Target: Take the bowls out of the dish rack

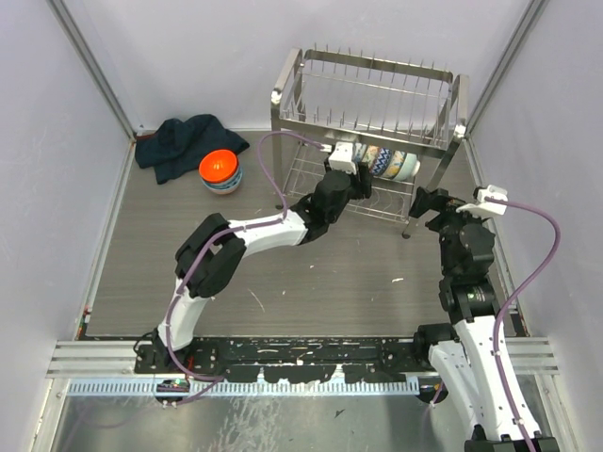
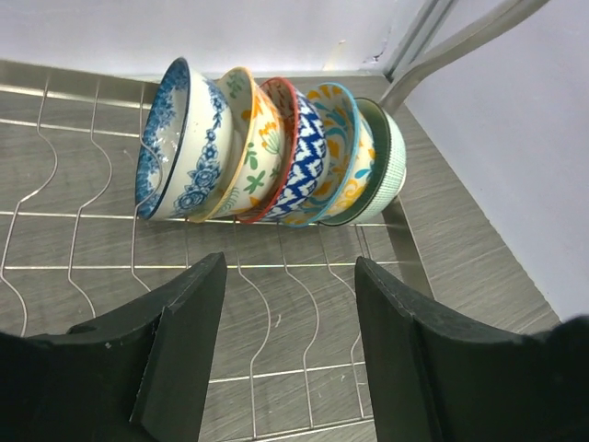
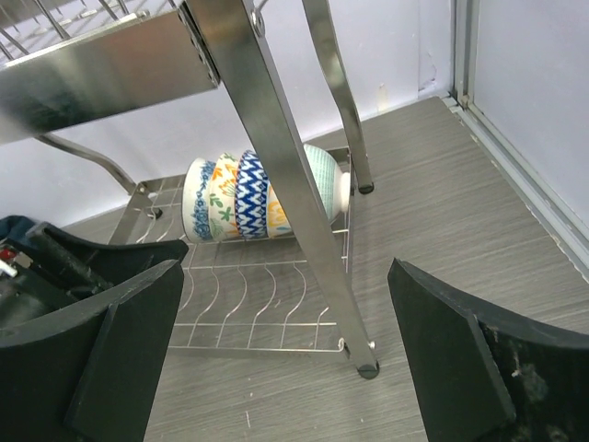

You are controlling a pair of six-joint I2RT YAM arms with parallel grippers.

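Several bowls stand on edge in a row on the lower shelf of the metal dish rack [image 1: 292, 113]. In the left wrist view the row starts with a blue-flowered bowl [image 2: 193, 138], then a yellow-and-green one [image 2: 258, 152], a blue zigzag one [image 2: 302, 157], a yellow-and-blue one [image 2: 345, 166] and a pale green one [image 2: 391, 166]. My left gripper [image 1: 361, 179] is at the rack's front, its fingers part open and empty, short of the bowls. To the rack's right, my right gripper [image 1: 429, 202] is open with nothing between its fingers.
Orange and blue-patterned bowls [image 1: 220, 169] are stacked at the left, beside a dark cloth [image 1: 188, 146]. The rack's front right leg [image 3: 308, 212] rises between my right gripper and the bowls. The floor in front of the rack is clear.
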